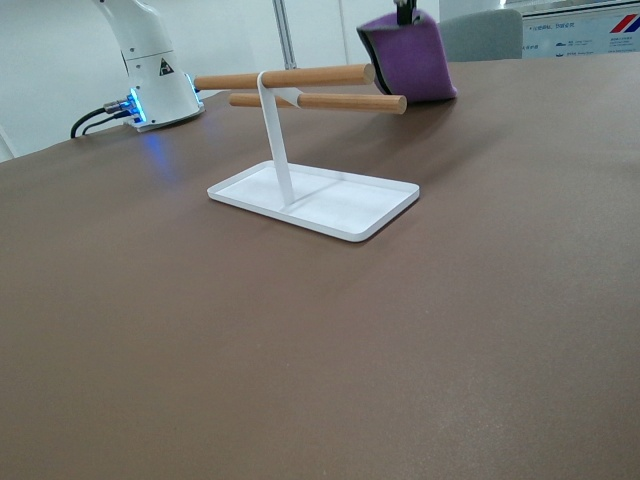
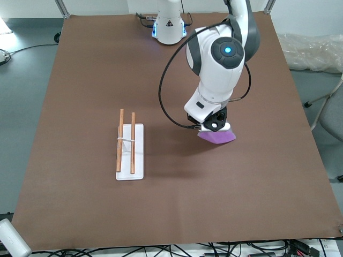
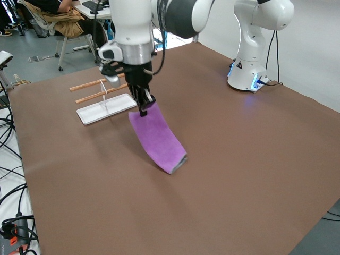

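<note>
My gripper (image 3: 143,110) is shut on a purple cloth with a grey-edged underside, holding it by one end. The cloth (image 3: 159,141) hangs from it toward the tabletop, right of the rack in the left view (image 2: 217,137); in the top view the cloth (image 1: 410,65) shows behind the rack. The rack has two horizontal wooden bars (image 2: 133,152) on a white upright over a white rectangular tray (image 1: 350,205).
The brown table (image 2: 182,203) is broadly clear around the rack. My white arm base (image 3: 244,74) with cables stands at the table's edge. Cables (image 3: 16,228) run along the outer edge.
</note>
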